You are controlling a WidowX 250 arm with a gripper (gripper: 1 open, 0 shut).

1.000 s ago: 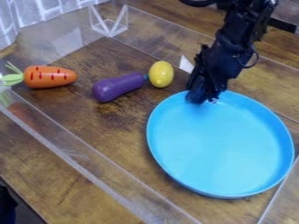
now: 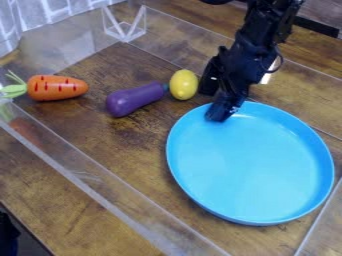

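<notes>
My black gripper [image 2: 219,96] hangs over the upper left rim of a round blue plate [image 2: 250,167], its fingertips low and close to the rim. It stands open, though the dark fingers overlap and are hard to make out. Just left of it a yellow egg-shaped object [image 2: 183,84] lies on the wooden board, with a purple eggplant [image 2: 135,99] beside it. An orange carrot [image 2: 58,87] with a green top lies at the far left.
The wooden surface [image 2: 80,170] is bare at lower left. Clear walls [image 2: 120,25] border the area at the back. A pale object behind my gripper is mostly hidden.
My gripper has shifted left and slightly down toward the yellow object since a second ago. The plate and the toys look unchanged.
</notes>
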